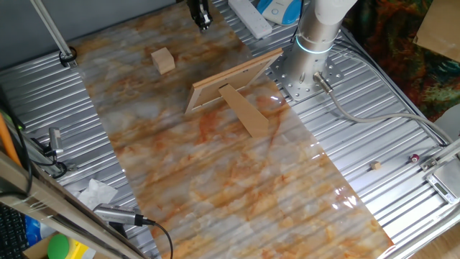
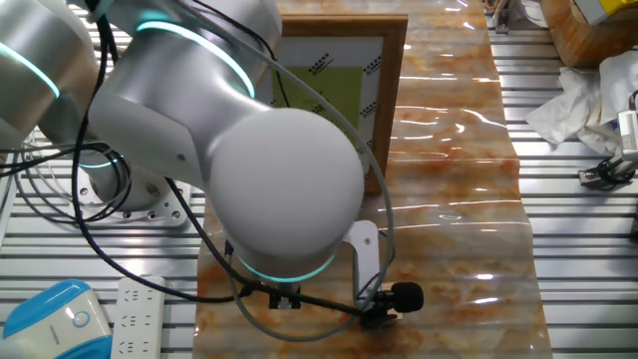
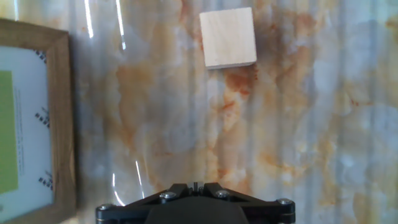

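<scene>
A pale wooden cube (image 1: 163, 61) rests on the marbled mat, and the wrist view has the same cube (image 3: 228, 37) near its top edge. My gripper is shut, its black fingertips together and nothing visible between them. The cube lies clear of them, further up that view. From the first exterior view, the gripper (image 1: 205, 27) hangs at the top, to the right of the cube. Arm links fill much of the second exterior view; I cannot make out the cube there.
A wooden picture frame (image 1: 231, 78) stands propped on its back leg (image 1: 244, 111), close to the arm's base; its front (image 2: 391, 90) shows in the second exterior view. A power strip (image 1: 250, 18) lies beyond the mat. Much of the mat (image 1: 215, 194) is bare.
</scene>
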